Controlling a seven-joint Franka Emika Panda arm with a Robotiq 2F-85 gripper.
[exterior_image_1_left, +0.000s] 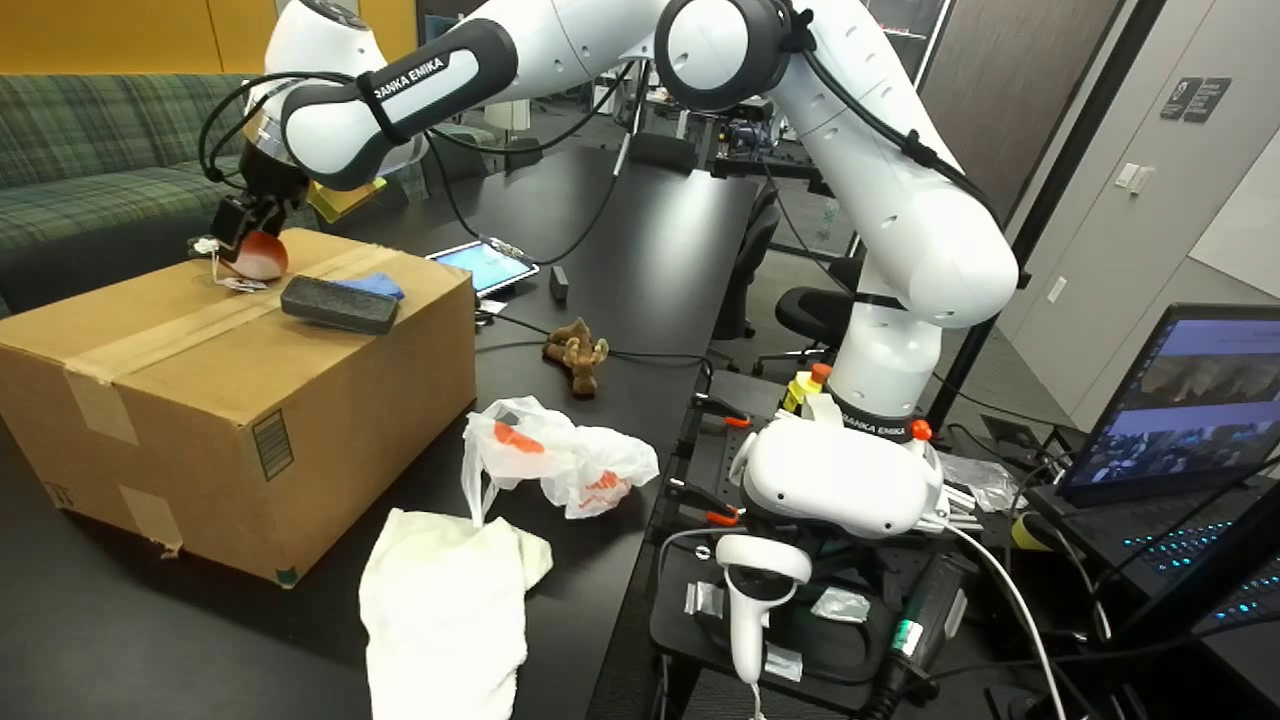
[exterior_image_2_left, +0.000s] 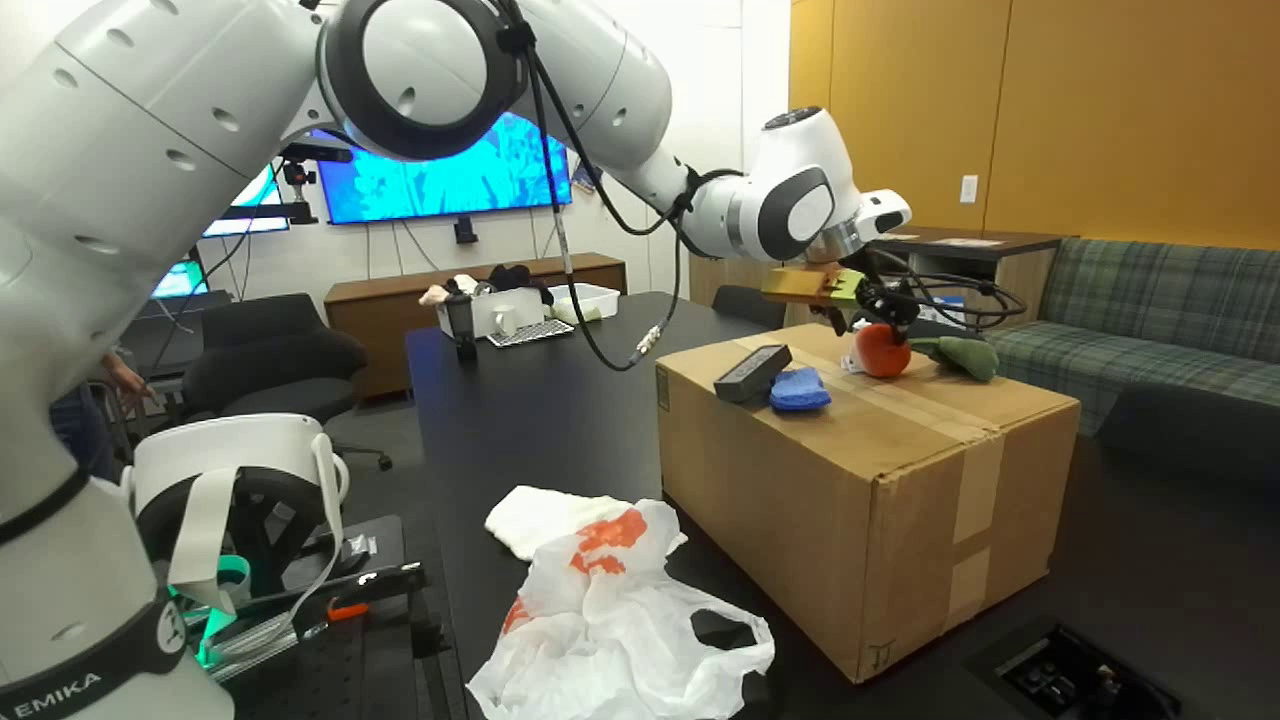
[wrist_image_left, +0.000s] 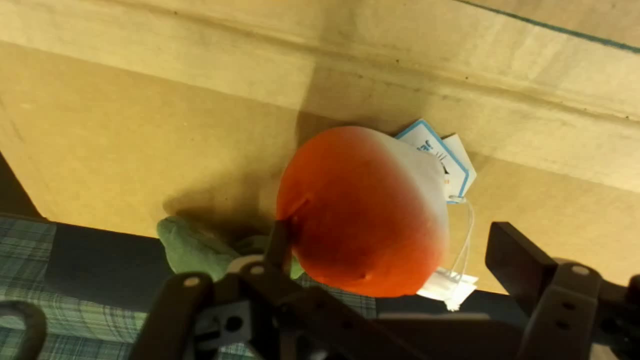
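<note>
A round red-orange and white plush with paper tags rests on top of the large cardboard box. My gripper is open above it in the wrist view. One finger comes up against or very near the plush's left side, while the other finger stands clear on the right, beyond the tags. Whether the left finger touches cannot be told. In exterior view 1 the plush shows just below the gripper's fingers. Beside it lies a green plush, partly hidden by my gripper in the wrist view.
A dark grey block and a blue cloth share the box top. On the black table are a white plastic bag, a white towel, a brown plush and a tablet. The box top's near half is clear.
</note>
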